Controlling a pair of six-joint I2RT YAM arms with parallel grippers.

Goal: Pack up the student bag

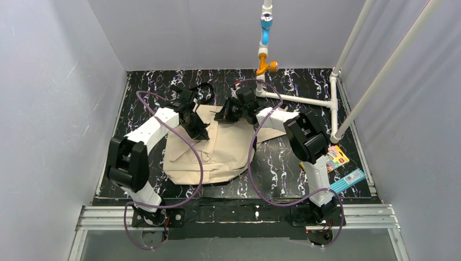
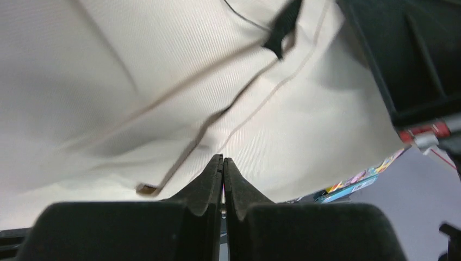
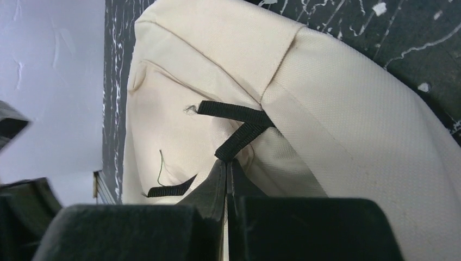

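Note:
A beige cloth bag [image 1: 234, 145] lies flat across the middle of the table, its fabric creased. My left gripper [image 1: 206, 138] is low over the bag's left part; in the left wrist view its fingers [image 2: 209, 187] meet with nothing between them. Farther back, my right gripper [image 1: 216, 117] is at the bag's upper middle. The right wrist view shows its tips shut at the end of a black webbing strap [image 3: 239, 140], above a fold of cloth. Another black strap piece [image 3: 169, 190] lies on the fabric to the left there.
At the table's right edge lie a blue pack [image 1: 348, 181] and a colourful pack [image 1: 337, 157]. A white pipe frame [image 1: 304, 100] stands at the back right. A black loop [image 1: 206, 91] lies behind the bag. Purple hoses hang across the bag.

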